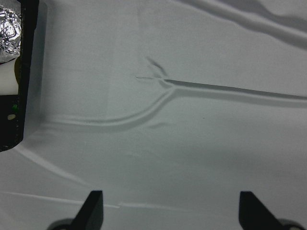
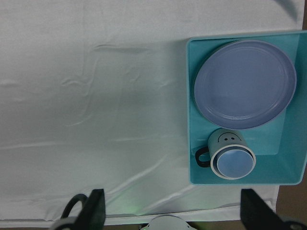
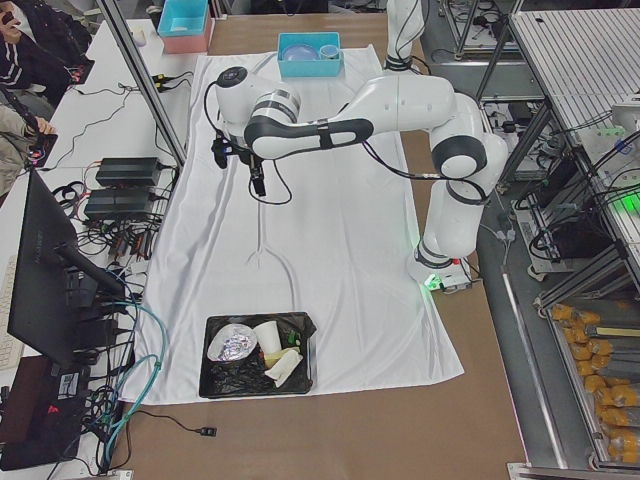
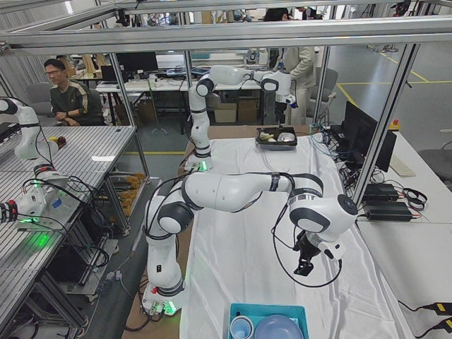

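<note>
My left gripper (image 3: 238, 165) hangs open over the white cloth, apart from the black tray (image 1: 21, 120), which holds a foil-covered item (image 1: 8, 29), a white item (image 1: 7, 79) and other small things. My right gripper (image 4: 305, 258) is open above the cloth near the turquoise bin (image 2: 292, 139). That bin holds a blue plate (image 2: 244, 84) and a smiley mug (image 2: 225, 139) with a blue inside. Both wrist views show separated fingertips with nothing between them.
A monitor (image 3: 45, 290), cables and electronic boxes (image 3: 128, 170) line one side of the cloth. A metal rack (image 3: 565, 80) stands on the other. The middle of the cloth is mostly clear, with wrinkles.
</note>
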